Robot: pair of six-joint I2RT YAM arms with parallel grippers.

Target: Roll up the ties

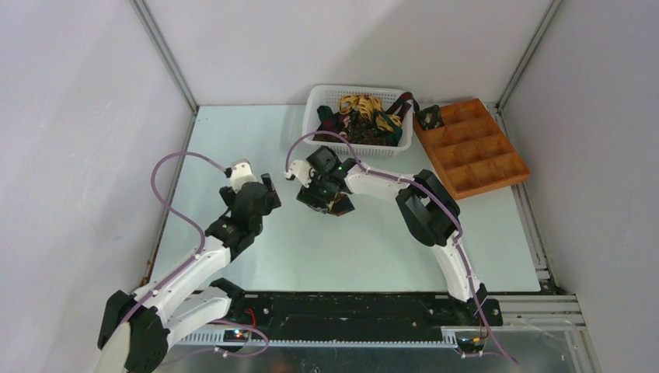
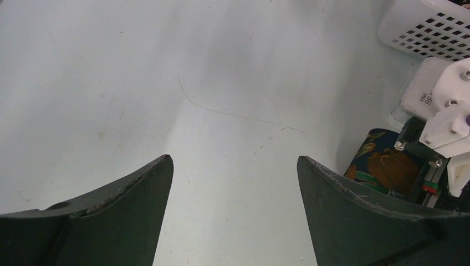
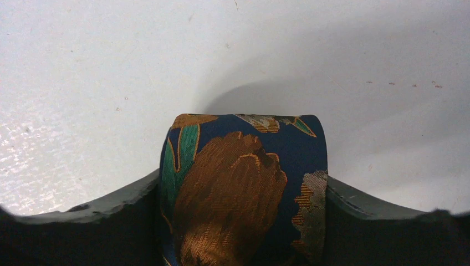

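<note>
A navy tie with brown flowers and green leaves [image 3: 233, 188] lies on the table, its near face curved over like a roll. In the top view a dark end of the tie [image 1: 342, 206] sticks out from under my right gripper [image 1: 320, 194]. One right finger [image 3: 124, 205] stands close along each side of the tie; whether they press on it is unclear. My left gripper is open over bare table, left of the tie, with nothing between its fingers. Part of the tie [image 2: 382, 158] shows beside the right gripper in the left wrist view.
A white basket [image 1: 358, 149] of tangled ties stands at the back. To its right is a wooden divided tray [image 1: 475, 186], with a dark rolled tie [image 1: 430, 117] in its far left corner. The table's front and left are clear.
</note>
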